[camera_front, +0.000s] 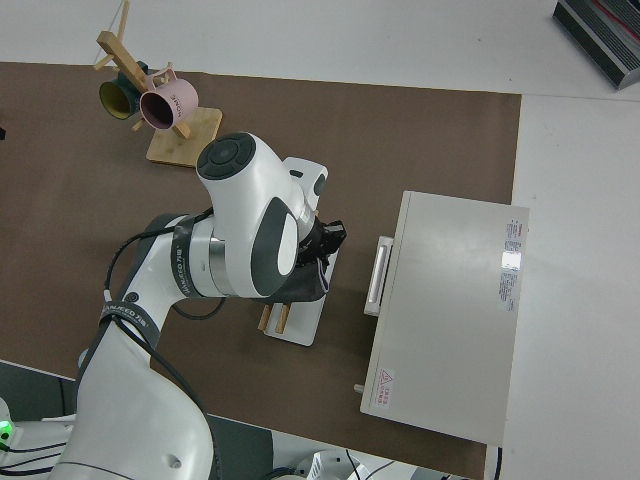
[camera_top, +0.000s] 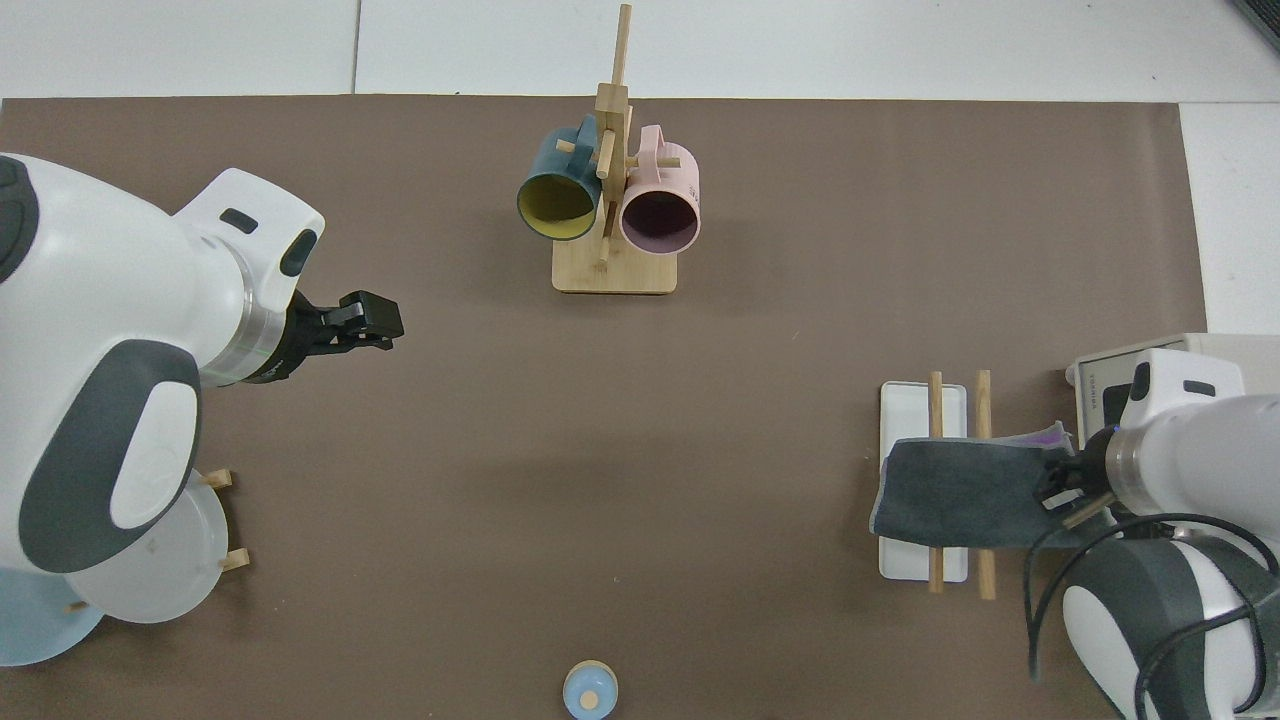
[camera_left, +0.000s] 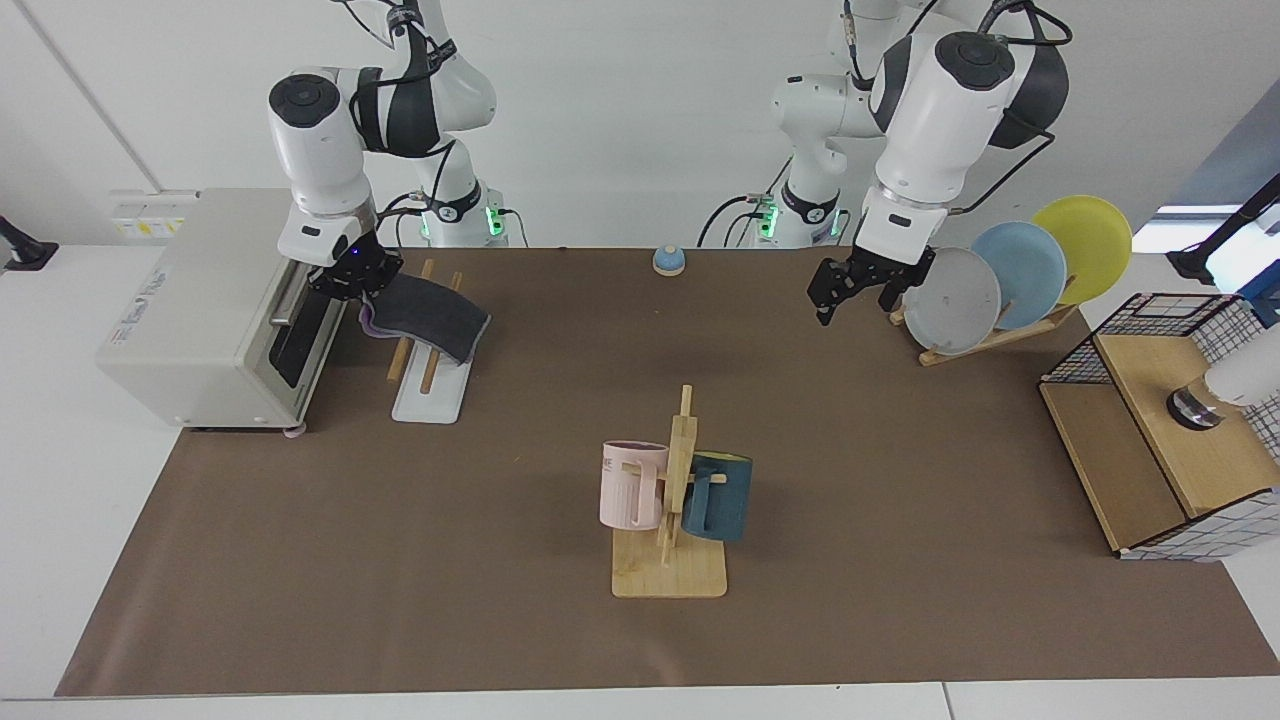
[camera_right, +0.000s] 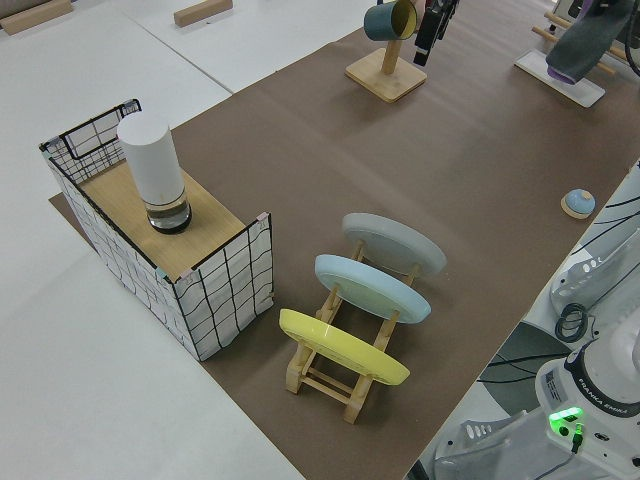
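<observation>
My left gripper (camera_top: 366, 324) hangs at the left of the top view, pointing toward the mug tree, nothing visible in it; its fingers' state is unclear. My right gripper (camera_top: 1074, 480) is over the white rack (camera_top: 900, 414) at the right, at a dark grey cloth (camera_top: 960, 486) with purple underside that lies across the wooden bars; whether its fingers close on the cloth is hidden. A teal mug (camera_top: 558, 186) and pink mug (camera_top: 660, 204) hang on the mug tree.
A white appliance (camera_left: 192, 324) stands beside the rack. Plates (camera_left: 1080, 234) in a wooden holder and a wire shelf (camera_left: 1140, 444) are on the other side. A small blue round object (camera_top: 590, 690) sits at the table edge. The middle is clear.
</observation>
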